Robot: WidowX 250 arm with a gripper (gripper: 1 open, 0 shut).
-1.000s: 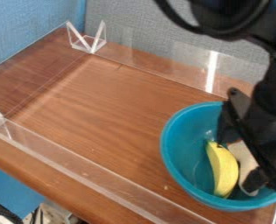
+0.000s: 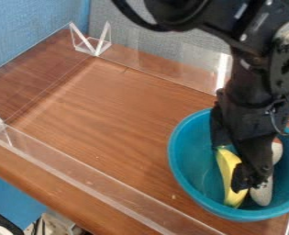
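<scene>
A teal bowl (image 2: 188,163) sits at the lower right of the wooden surface. Inside it lie a yellow banana (image 2: 228,170) and a pale elongated object (image 2: 263,191) to its right, both partly covered by the black gripper (image 2: 243,156). The gripper is down over the bowl, above and on the banana's upper part; its fingertips are hard to make out against the dark body.
Clear plastic rails (image 2: 104,191) run along the front and back edges, with white brackets (image 2: 92,39) at the back left. The left and middle of the wooden surface (image 2: 97,110) are bare. A grey padded wall stands behind.
The gripper has moved left from the bowl's right side to over the banana, now hiding part of it and the upper part of the pale object.
</scene>
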